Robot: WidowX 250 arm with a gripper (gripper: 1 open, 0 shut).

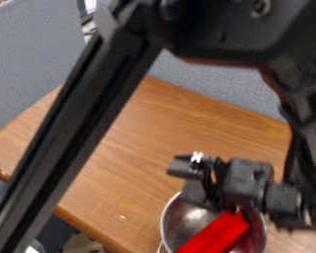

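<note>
A steel bowl (pixel 184 215) sits at the lower right of the camera view on the wooden table (pixel 108 168). A bright red block (pixel 216 234) lies in it, partly cut off by the bottom edge. My gripper (pixel 203 177) is over the bowl's upper rim, just above the red block, and hides part of the bowl. It appears open, though its fingertips are hard to make out.
Bare tabletop lies left of and behind the bowl. Grey padded panels (pixel 27 69) stand beyond the table's left and back edges. My arm covers much of the top and right of the view.
</note>
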